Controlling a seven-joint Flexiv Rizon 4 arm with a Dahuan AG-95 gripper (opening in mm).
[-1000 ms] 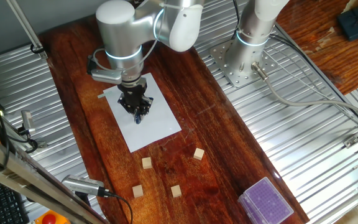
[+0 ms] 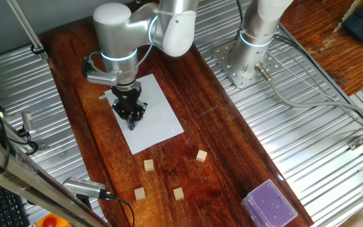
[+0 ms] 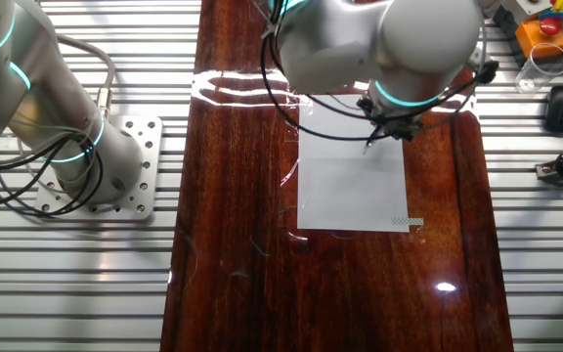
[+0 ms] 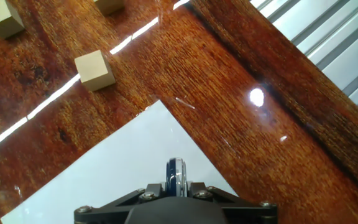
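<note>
A white sheet of paper (image 2: 157,120) lies flat on the dark wooden table. Over its left part, in exterior view 1, hangs my gripper (image 2: 131,118), pointing down. The wrist view has the gripper at the bottom edge, shut on a slim, shiny dark blue object (image 4: 176,171), perhaps a pen. Only the object's upper part shows there, and whether its lower end touches the paper cannot be made out. In exterior view 2 the arm covers the top of the paper (image 3: 350,191) and most of the gripper.
Several wooden cubes, among them one (image 2: 201,156) right of the others, stand beyond the paper's near edge. A purple-topped box (image 2: 272,204) sits at the table's lower right corner. Tape (image 3: 407,221) lies at one paper corner. Bare wood surrounds the sheet.
Over the last second my gripper has shifted a little left in exterior view 1. The paper and cubes look unmoved.
</note>
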